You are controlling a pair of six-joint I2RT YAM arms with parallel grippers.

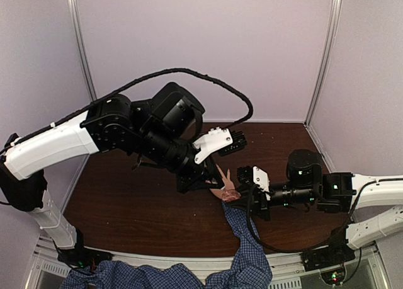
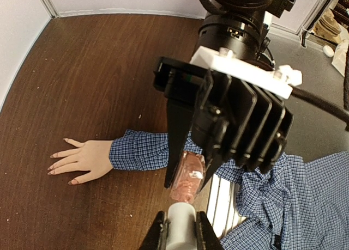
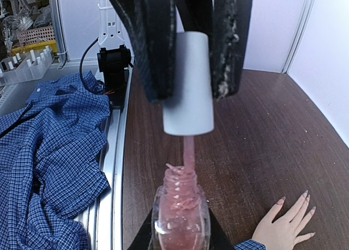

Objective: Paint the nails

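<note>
My left gripper is shut on the white cylindrical cap (image 3: 188,92) of the nail polish, held over the bottle with the pink brush stem hanging down to the threaded neck. My right gripper is shut on the clear bottle of pink polish (image 2: 186,179), just below the cap. The mannequin hand (image 2: 82,159), with long nails and a blue checked sleeve (image 2: 136,152), lies palm down on the wooden table, apart from both grippers. In the top view the hand is partly hidden by the arms.
Crumpled checked cloth (image 3: 49,152) lies along the table's front edge. A plastic tray of small bottles (image 3: 24,67) stands beyond the table. Pale walls surround the brown tabletop (image 1: 113,207), which is clear on its left part.
</note>
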